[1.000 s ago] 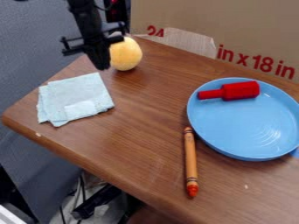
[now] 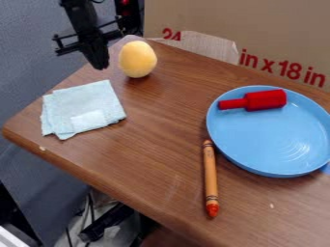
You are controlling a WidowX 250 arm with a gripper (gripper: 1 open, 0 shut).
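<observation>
The black gripper [image 2: 96, 56] hangs at the upper left, over the table's back left edge, just left of a round yellow object [image 2: 138, 60]. Whether its fingers are open or shut is hard to tell. A folded pale blue cloth [image 2: 83, 108] lies below it on the wooden table. On the right, a blue plate [image 2: 268, 142] holds a red object with a handle [image 2: 264, 99], and an orange crayon [image 2: 210, 178] lies beside the plate.
A large cardboard box [image 2: 245, 29] stands along the back. The middle of the table [image 2: 154, 145] is clear. The floor shows past the left edge.
The gripper has moved left and slightly up, away from the yellow object. The objects on the table look unmoved.
</observation>
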